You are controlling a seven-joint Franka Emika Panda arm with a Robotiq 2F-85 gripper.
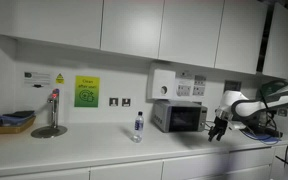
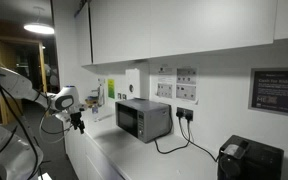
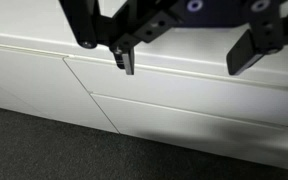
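Note:
My gripper is open in the wrist view, with nothing between its fingers. Below it are the counter's front edge, white drawer fronts (image 3: 194, 105) and dark floor. In exterior view 1 the gripper (image 1: 217, 133) hangs over the right part of the white counter, right of the grey microwave (image 1: 179, 117). A clear bottle (image 1: 138, 127) with a blue label stands upright on the counter, left of the microwave and well away from the gripper. Exterior view 2 shows the gripper (image 2: 80, 126) near the counter's edge, the microwave (image 2: 144, 119) to the right of it.
A tap (image 1: 53, 115) stands at the left, beside a wooden tray (image 1: 14, 122) with blue cloth. A black appliance (image 2: 248, 160) sits at the near end in exterior view 2, with cables along the wall. White cupboards (image 1: 134, 25) hang overhead. The counter between tap and bottle is clear.

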